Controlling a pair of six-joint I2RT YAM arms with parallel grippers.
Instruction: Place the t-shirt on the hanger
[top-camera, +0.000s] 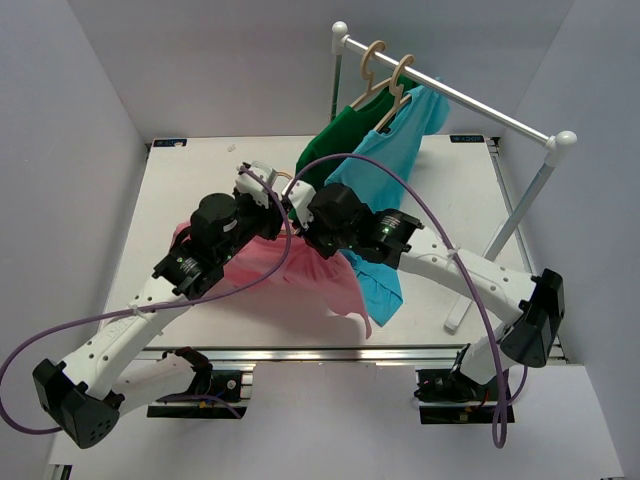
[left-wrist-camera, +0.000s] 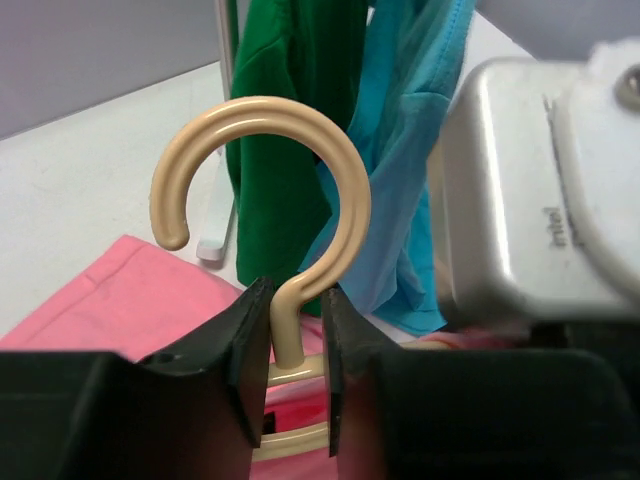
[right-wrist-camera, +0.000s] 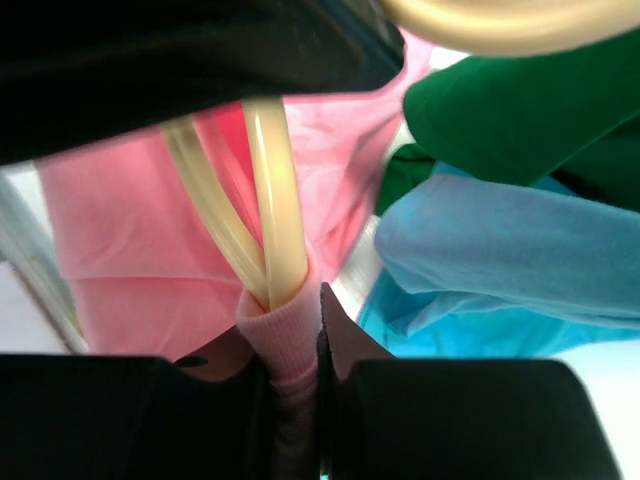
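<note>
The pink t-shirt (top-camera: 315, 282) hangs from a cream plastic hanger (left-wrist-camera: 357, 200), spread low over the table between my arms. My left gripper is partly open around the neck of the hanger's hook, one finger on each side, with a gap showing beside the neck. Close by, my right gripper is shut on the pink fabric bunched at the end of the hanger's arm (right-wrist-camera: 272, 190). From above, the two grippers nearly touch and mostly cover the hanger.
Behind stands a white rack with a sloping rail (top-camera: 470, 102). A green shirt (top-camera: 345, 130) and a blue shirt (top-camera: 385, 155) hang on it from wooden hangers. The right gripper's housing (left-wrist-camera: 510, 190) sits close beside the hook. Bare table lies at left.
</note>
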